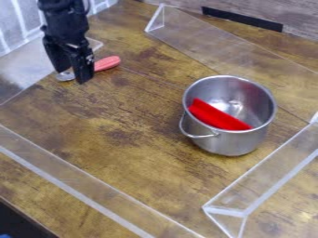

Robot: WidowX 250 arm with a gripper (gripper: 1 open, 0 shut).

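My black gripper [71, 58] hangs at the upper left over the wooden table, its fingers apart and open. Just behind it lies a pink elongated object [104, 63], with a silver piece [65, 74] partly hidden by the gripper. At the right stands a steel pot [229, 139] with a side handle, holding a red elongated object [218, 115].
Clear plastic barriers line the table [137, 149] along the left, back and lower right. The middle and lower part of the tabletop are bare.
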